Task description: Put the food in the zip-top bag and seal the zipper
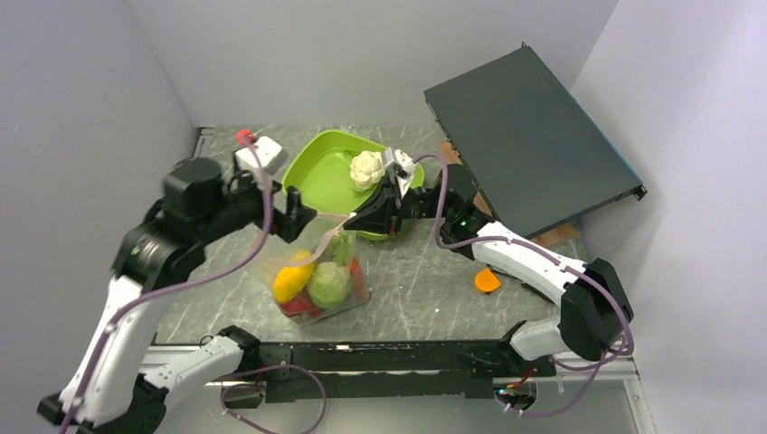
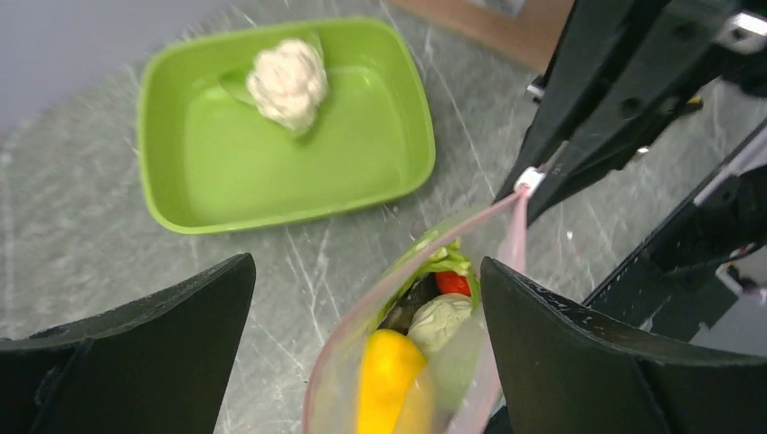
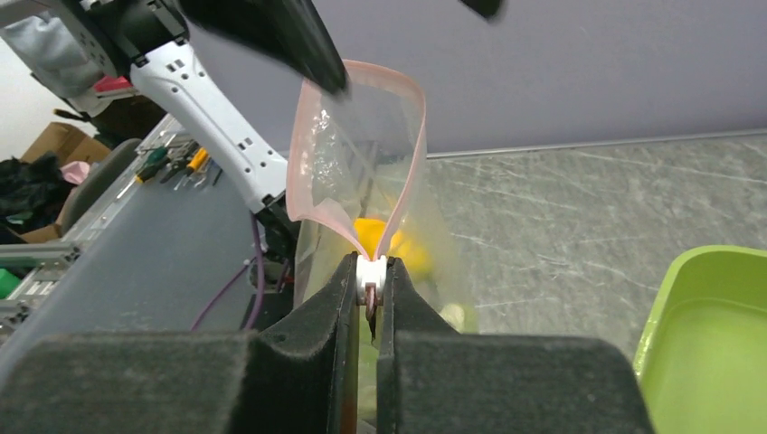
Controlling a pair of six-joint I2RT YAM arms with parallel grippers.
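Note:
The clear zip top bag (image 1: 330, 312) stands on the table with its pinkish mouth gaping. Inside it are a yellow fruit (image 1: 290, 279), a green cabbage (image 1: 329, 284), something red at the bottom and leafy greens. My right gripper is shut on the white zipper slider (image 3: 370, 268) at the right end of the bag's mouth. Above the bag's left side hovers my left gripper, open, its fingers spread with the bag's rim seen between them and not gripped. A cauliflower (image 1: 366, 169) lies in the green bin (image 1: 307, 177).
Behind the bag, the green bin's near edge lies close to my right gripper. An orange object (image 1: 487, 281) sits on the table at the right, before the large dark panel (image 1: 534, 136). Bare table (image 1: 416, 298) shows right of the bag.

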